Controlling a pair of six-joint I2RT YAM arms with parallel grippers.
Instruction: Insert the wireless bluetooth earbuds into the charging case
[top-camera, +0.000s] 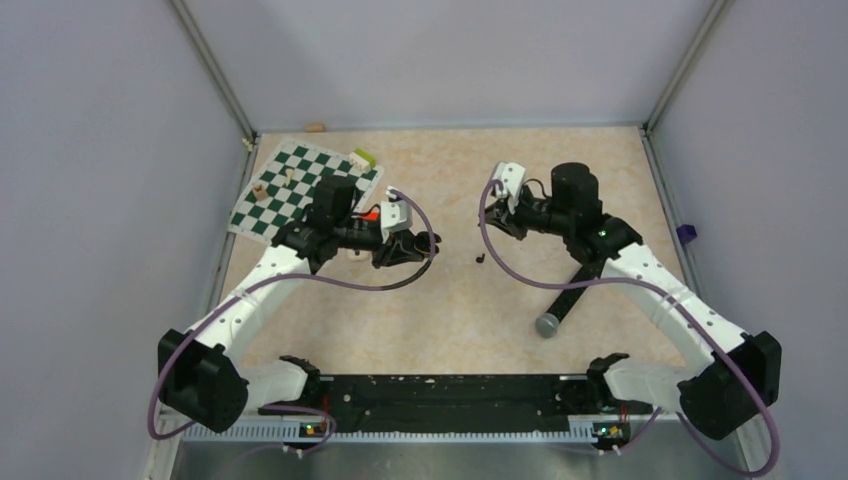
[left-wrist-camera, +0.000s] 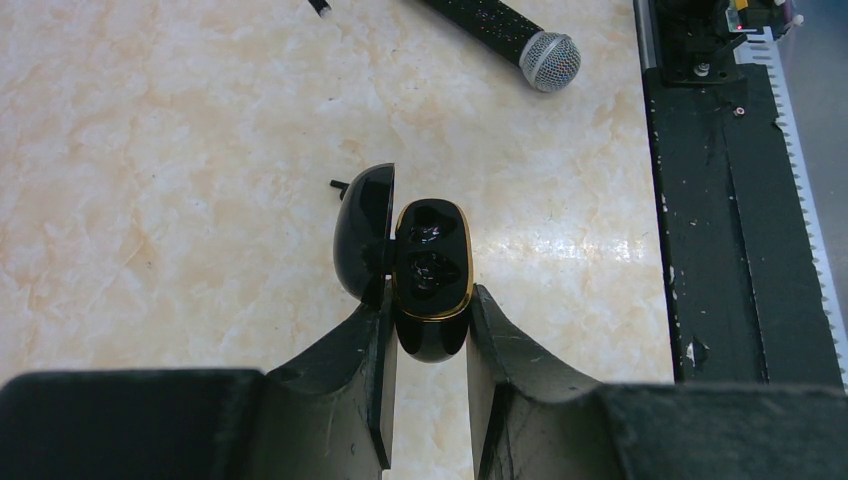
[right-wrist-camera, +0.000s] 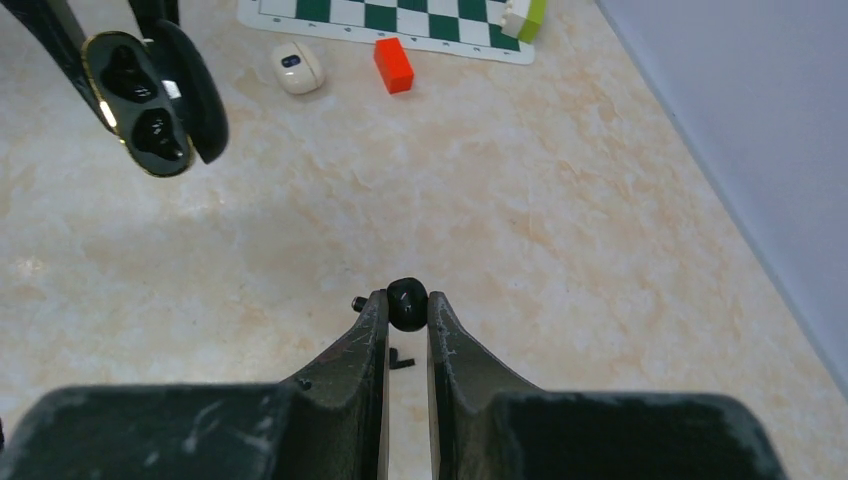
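The black charging case (left-wrist-camera: 432, 262) is gripped between the fingers of my left gripper, above the table. Its lid (left-wrist-camera: 365, 232) stands open, and two hollow wells face up with no earbud visible in them. From the right wrist view, the same open case (right-wrist-camera: 140, 105) appears at the upper left. My right gripper is closed around a black earbud (right-wrist-camera: 407, 303), whose stem pokes out to the left of the fingers. Another dark earbud (top-camera: 480, 258) lies on the table between the two arms.
A microphone (top-camera: 565, 305) lies at the right, near the right arm. A checkered board (top-camera: 300, 185) fills the far left, with an orange block (right-wrist-camera: 394, 66) and a white rounded object (right-wrist-camera: 298, 68) close by. The front middle of the table is clear.
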